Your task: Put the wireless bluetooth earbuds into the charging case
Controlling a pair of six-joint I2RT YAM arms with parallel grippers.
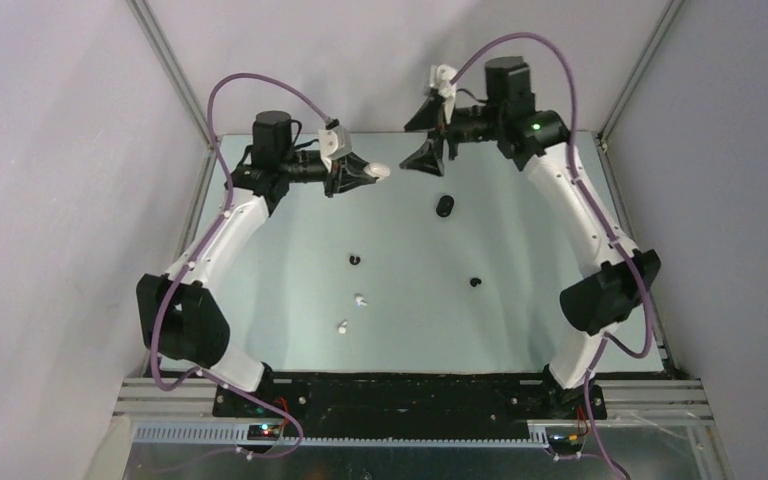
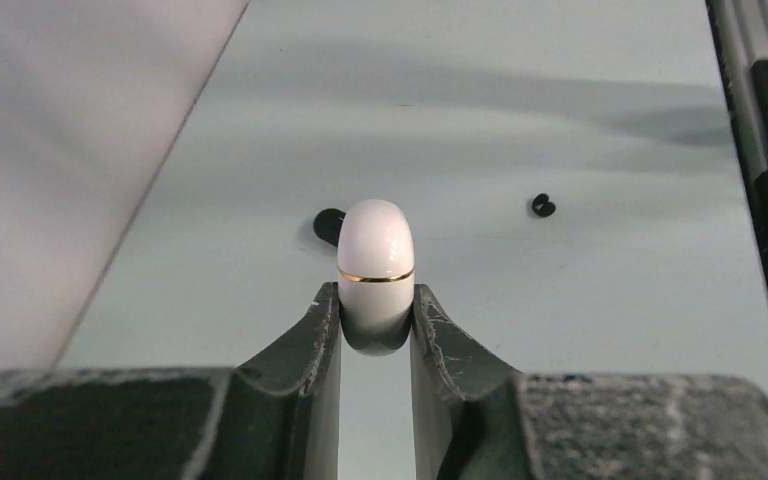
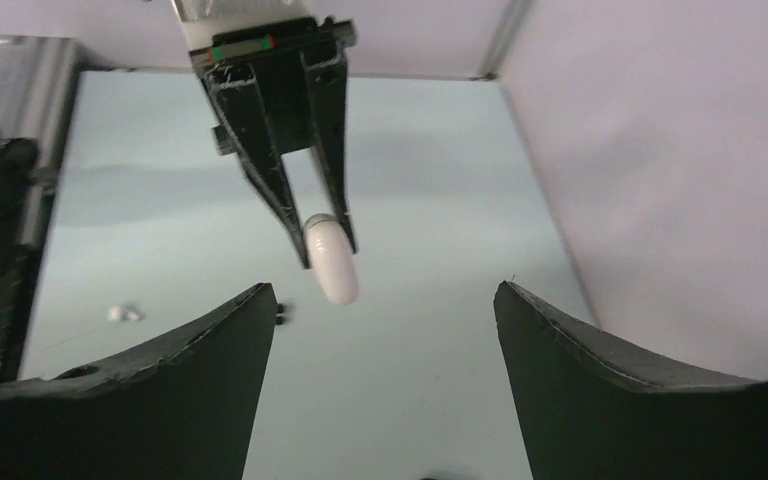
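Observation:
A white charging case with a gold band (image 2: 376,250) is pinched upright in my left gripper (image 1: 370,172), raised over the table's upper middle. My right gripper (image 1: 413,140) is up at the back, right of it, its fingers apart with nothing between them. On the table (image 1: 290,240) lie two white earbuds, near the front middle, two small dark pieces, and a black oblong case (image 1: 445,206).
White walls (image 1: 80,200) close in the table at back and sides. A dark rail (image 1: 400,400) runs along the front edge. Much of the tabletop is bare.

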